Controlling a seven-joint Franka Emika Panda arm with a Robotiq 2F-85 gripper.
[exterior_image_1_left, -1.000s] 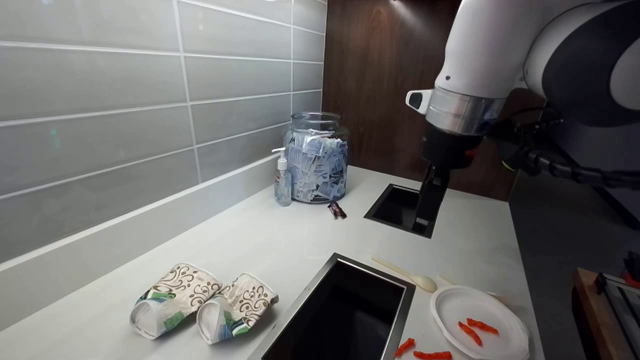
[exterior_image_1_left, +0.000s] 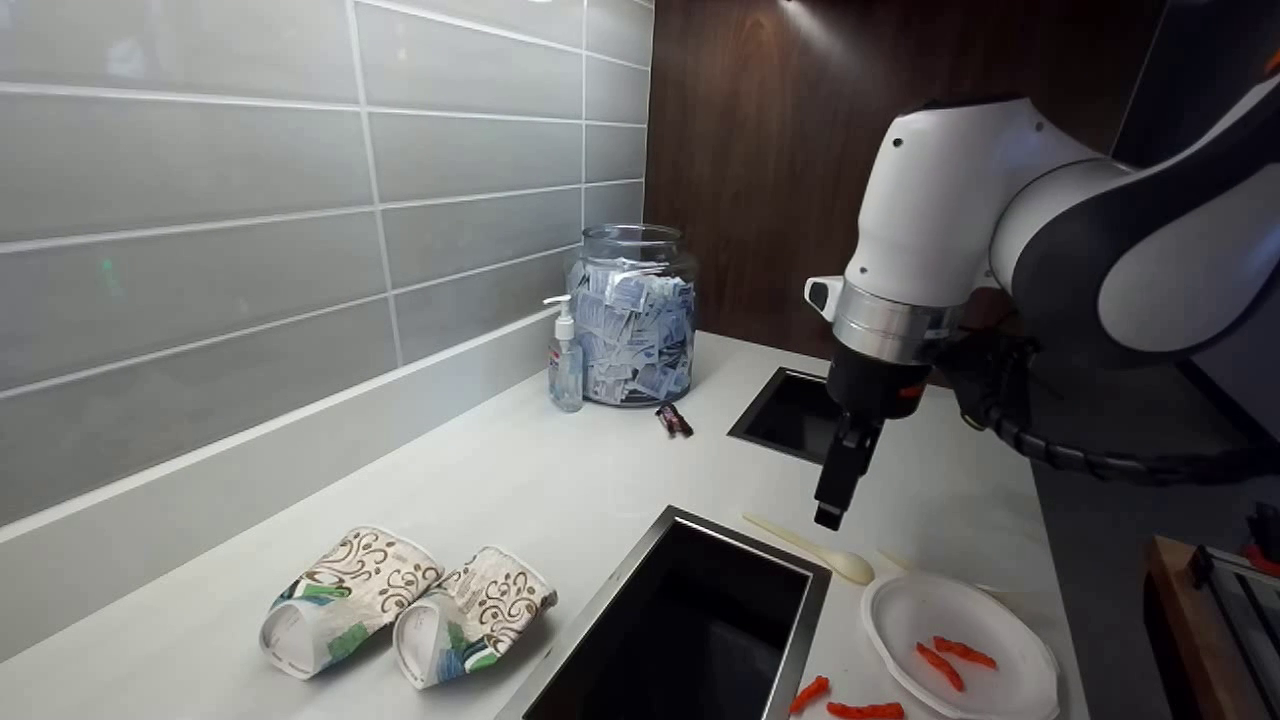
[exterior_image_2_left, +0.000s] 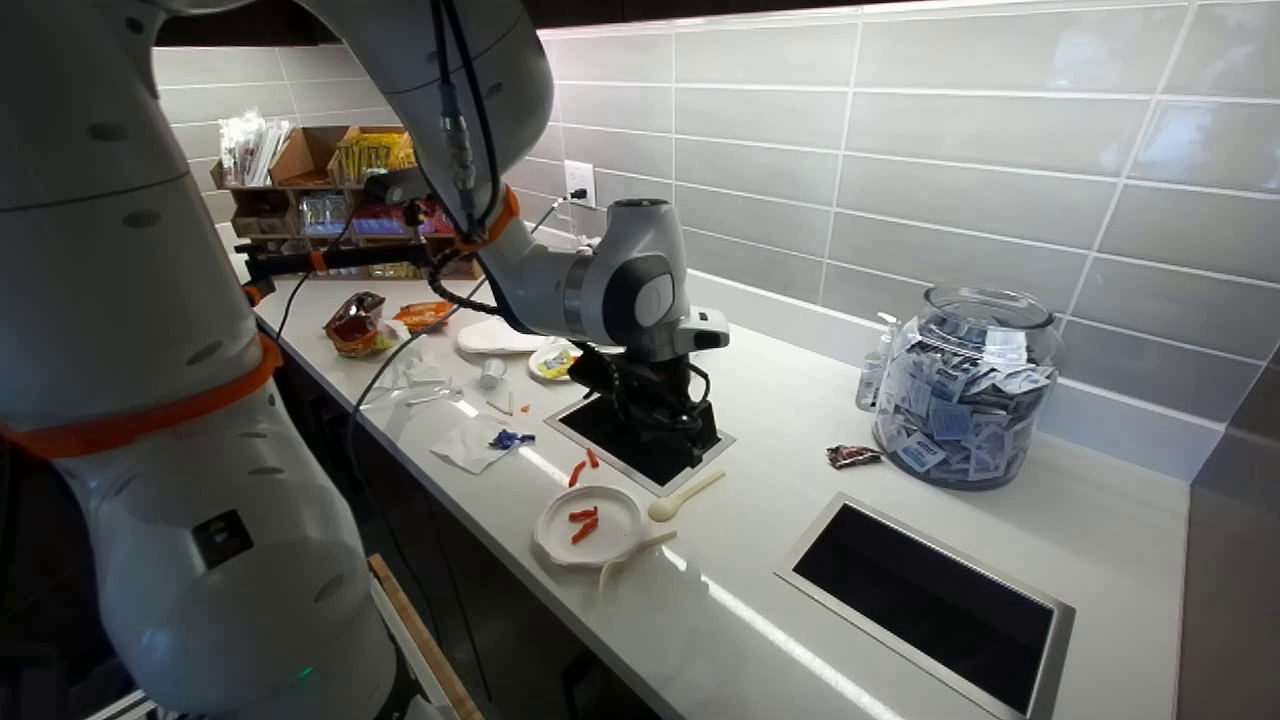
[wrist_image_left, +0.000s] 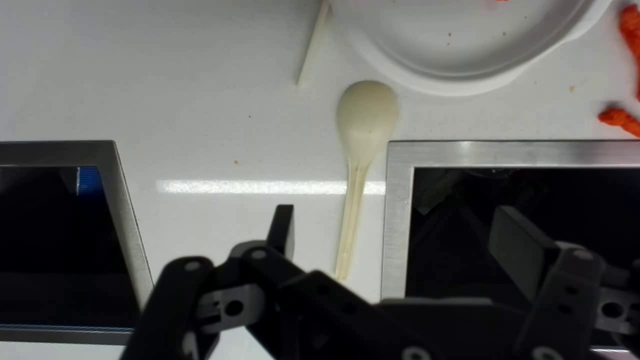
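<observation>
My gripper hangs above the counter with its fingers wide apart and nothing between them. Below, a pale spoon (wrist_image_left: 368, 117) lies on the counter in the wrist view, bowl toward the plate and handle running down between my fingers. The same spoon (exterior_image_1_left: 849, 565) shows in exterior view 1 beside the rim of a dark sink opening (exterior_image_1_left: 812, 584). In exterior view 2 my arm's gripper (exterior_image_2_left: 686, 450) is over the counter, near the spoon (exterior_image_2_left: 663, 509). A white plate (exterior_image_2_left: 546, 536) with orange-red snack pieces (exterior_image_2_left: 584, 529) sits close to the spoon's bowl.
A second dark opening (exterior_image_2_left: 828, 518) lies past the spoon. Loose snack pieces (exterior_image_1_left: 864, 710) are on the counter. Two crumpled paper cups (exterior_image_1_left: 360, 576), a glass jar of packets (exterior_image_1_left: 636, 318), a pump bottle (exterior_image_1_left: 566, 372) and a wrapper (exterior_image_1_left: 674, 420) stand or lie farther off.
My arm has come down and a little away from the camera of exterior view 1, shifting slightly left in it, to nearer the spoon. The objects on the counter have not moved.
</observation>
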